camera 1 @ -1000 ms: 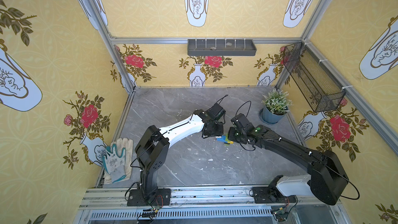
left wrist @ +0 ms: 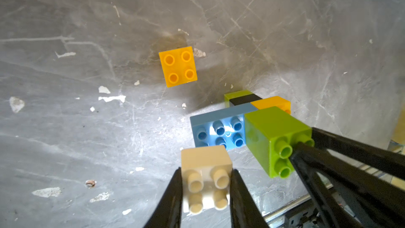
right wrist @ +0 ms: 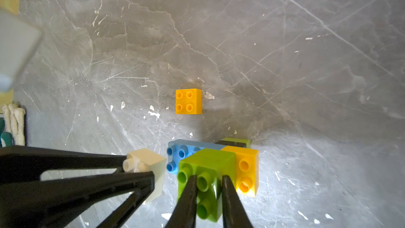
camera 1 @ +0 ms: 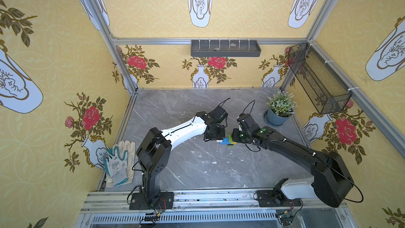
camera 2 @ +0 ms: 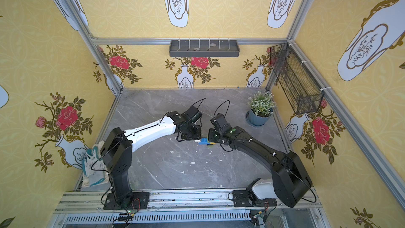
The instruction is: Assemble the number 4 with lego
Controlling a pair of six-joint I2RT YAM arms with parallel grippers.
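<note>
A white brick point(left wrist: 206, 160), studs facing the camera, sits between the fingers of my left gripper. Both fingers lie close along its sides; how firmly they press cannot be told. My right gripper is shut on a green brick point(right wrist: 213, 160). Around that brick sit a blue brick point(left wrist: 219, 126), a yellow-orange brick point(right wrist: 249, 166), a black piece point(left wrist: 244, 99) and another green piece point(left wrist: 238, 94), clustered closely. The white brick overlaps the blue brick's edge in the left wrist view; whether they touch is unclear. Away from these, an orange brick point(right wrist: 189, 101) lies loose, studs up.
A potted plant point(camera 1: 277, 109) stands at the back right. Gloves point(camera 1: 120, 164) lie at the left edge. A wire basket point(camera 1: 322, 80) and a grey tray point(camera 1: 225, 48) hang on the walls. Most of the grey table point(camera 1: 189, 164) is bare.
Both grippers have shifted only slightly. The left one now sits a little further left, and the bricks stay between the two.
</note>
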